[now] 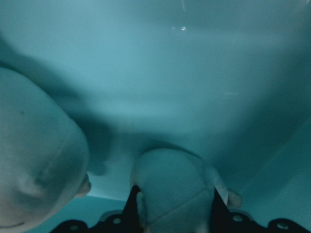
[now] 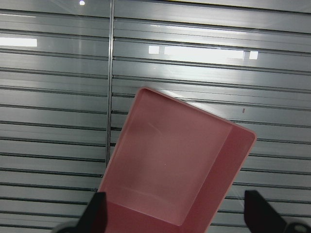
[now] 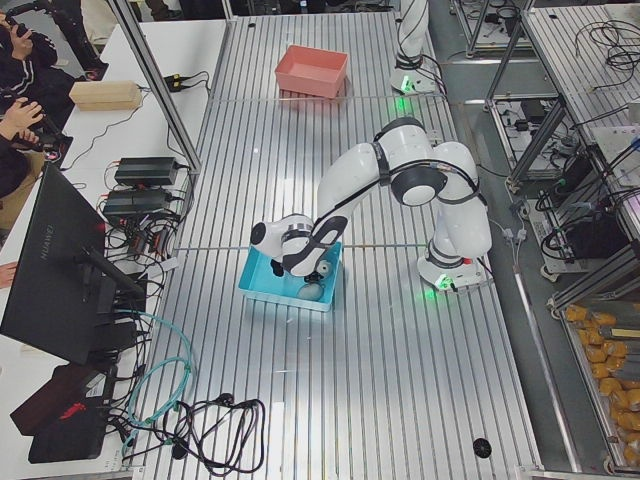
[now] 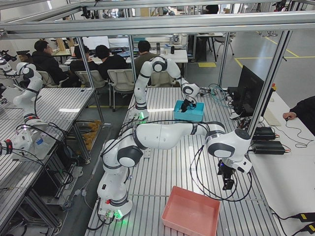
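A blue bin [image 3: 262, 296] stands on the slatted table with two plush toys inside. In the left wrist view my left gripper is low in the bin, its black fingers on either side of a small plush toy [image 1: 170, 174], closed onto it. A larger plush toy [image 1: 36, 150] lies beside it on the left. My right gripper [image 4: 227, 179] hangs open and empty above the table; in the right wrist view a pink bin [image 2: 163, 155] lies below it, empty.
The slatted table is mostly clear between the bins. Loose cables [image 3: 228, 430] lie at one corner. A monitor [image 3: 62, 270] and power boxes stand along the side.
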